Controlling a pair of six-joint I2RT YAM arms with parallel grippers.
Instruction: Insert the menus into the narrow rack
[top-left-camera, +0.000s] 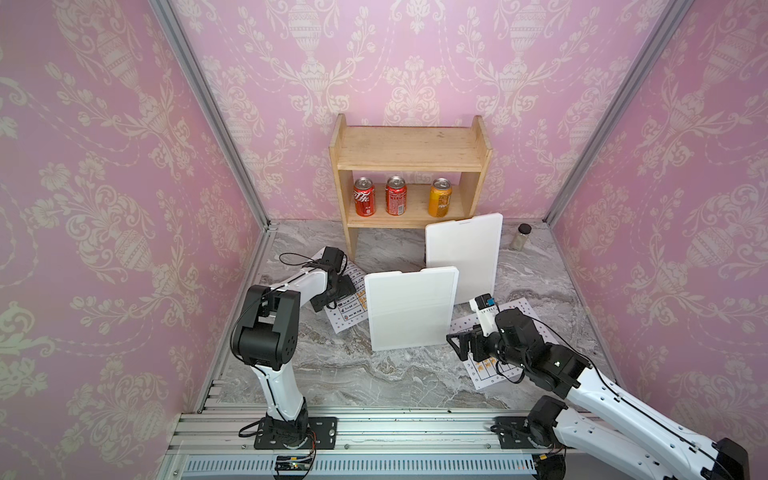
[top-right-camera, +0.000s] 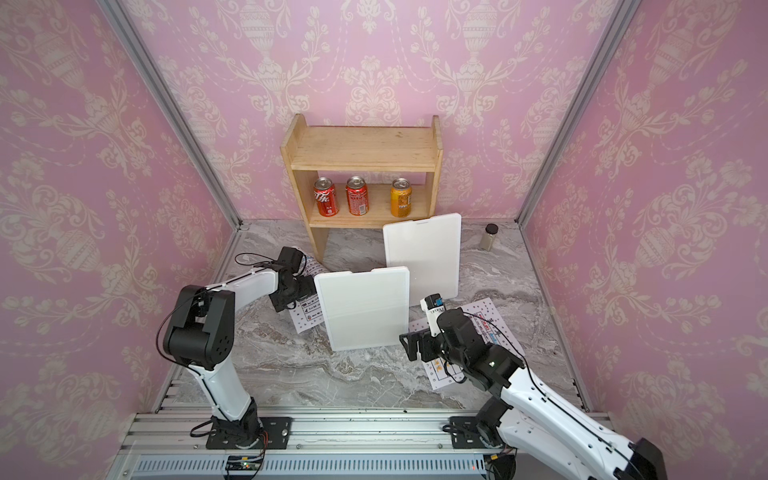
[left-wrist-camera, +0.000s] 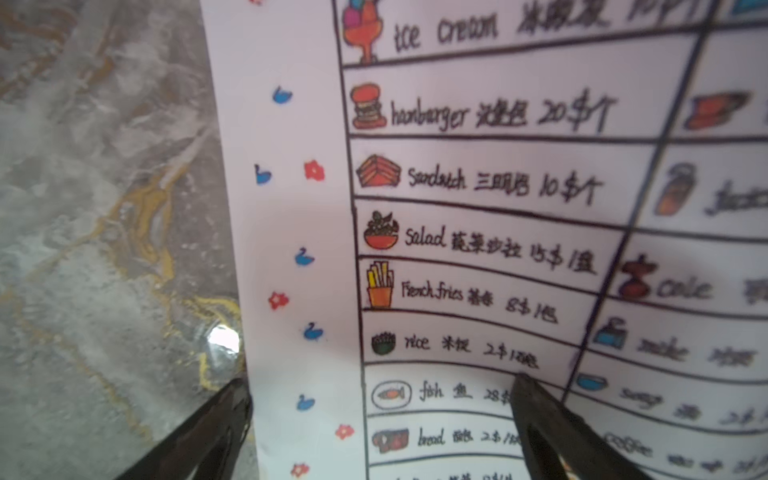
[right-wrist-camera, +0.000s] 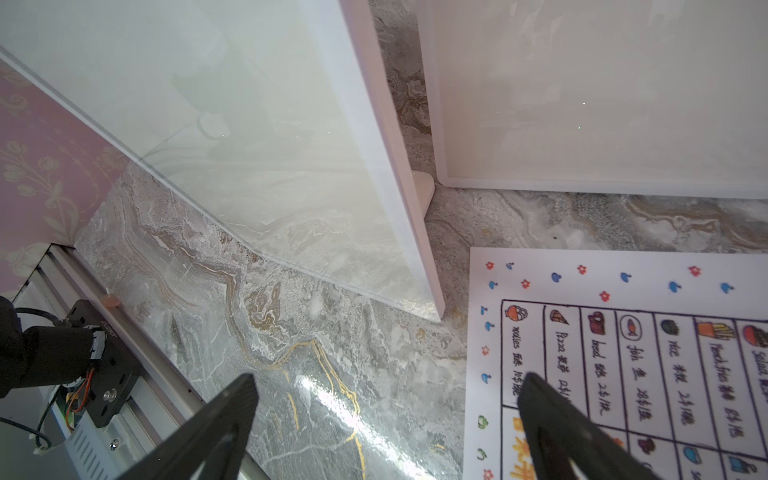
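The left menu sheet (top-left-camera: 348, 316) lies bent on the marble table, part of it bowed up. My left gripper is down over it, open; in the left wrist view the handwritten food list fills most of the frame. A front white upright panel (top-left-camera: 411, 308) stands at the centre, with a rear white panel (top-left-camera: 465, 257) behind it to the right. My right gripper is open beside the front panel, above a second menu (right-wrist-camera: 616, 280) lying on the right, with nothing between its fingers.
A wooden shelf (top-left-camera: 412, 144) with three cans stands at the back. A small jar (top-left-camera: 520, 240) with a dark lid is at the back right. Bare table (top-left-camera: 400, 376) shows along the front centre.
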